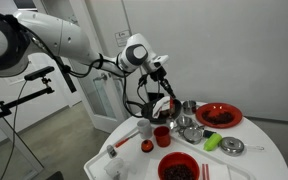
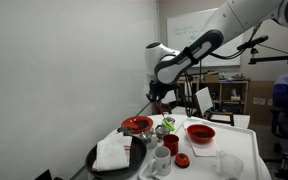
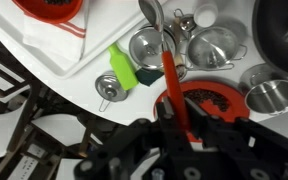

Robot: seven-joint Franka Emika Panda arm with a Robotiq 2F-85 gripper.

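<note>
My gripper (image 1: pixel 161 80) is raised above the back part of the round white table and shut on a red-handled utensil (image 3: pixel 168 70). In the wrist view the handle runs away from the fingers to a rounded metal head (image 3: pixel 152 13), partly cut off by the frame's top edge. It looks like a ladle or spoon. From the second exterior view, the gripper (image 2: pixel 158 98) hangs above the table's things, with the utensil small and hard to make out. A red plate with dark pieces (image 3: pixel 206 101) lies below the gripper in the wrist view.
Metal pots (image 3: pixel 212 47) and a green item (image 3: pixel 122 66) crowd the table. A black pan with a white cloth (image 2: pixel 114 150) is at the side. Red mug (image 1: pixel 162 137), white mug (image 2: pixel 162 161), tomato (image 1: pixel 147 146), red bowl (image 1: pixel 179 160) and clear pitcher (image 2: pixel 229 165) stand nearer the front.
</note>
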